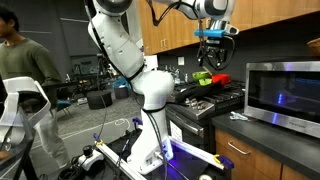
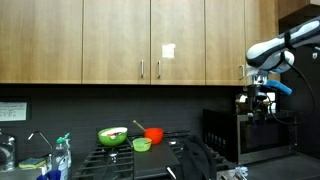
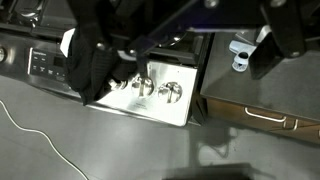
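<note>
My gripper is raised high over the counter edge and stove knobs, its dark fingers [image 3: 265,58] spread apart with nothing between them. In the second exterior view the gripper [image 2: 258,108] hangs in front of the microwave [image 2: 258,138], clear of it. On the stove stand a green bowl [image 2: 112,136], a red pot [image 2: 153,135] and a smaller light green bowl [image 2: 142,144]. A black cloth [image 3: 92,68] drapes over the stove front. Lying on the counter is a small white and blue item [image 3: 241,58], too small to identify.
Drawers with a handle [image 3: 265,115] sit below the counter [image 1: 265,140]. Upper cabinets [image 2: 130,45] hang above the stove. A soap bottle [image 2: 62,158] stands beside the sink at the left. Open floor lies in front of the stove.
</note>
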